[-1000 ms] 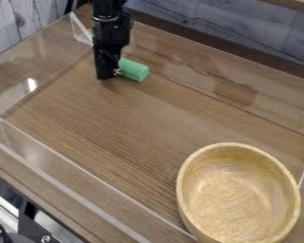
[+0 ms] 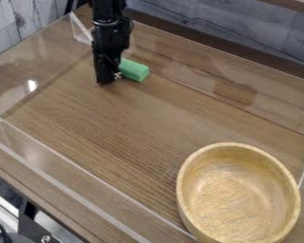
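The black gripper (image 2: 107, 68) hangs at the upper left of the wooden tabletop, low over the surface. A green block (image 2: 134, 71) lies just to its right, touching or very near its fingers and partly behind them. Whether the fingers are open or shut cannot be made out.
A large beige round bowl (image 2: 238, 190) sits at the lower right. The middle and left of the wooden table (image 2: 104, 152) are otherwise clear. Light grey walls edge the back and left sides.
The gripper has shifted very slightly, and the green block beside it looks a little more covered by it. Little else differs.
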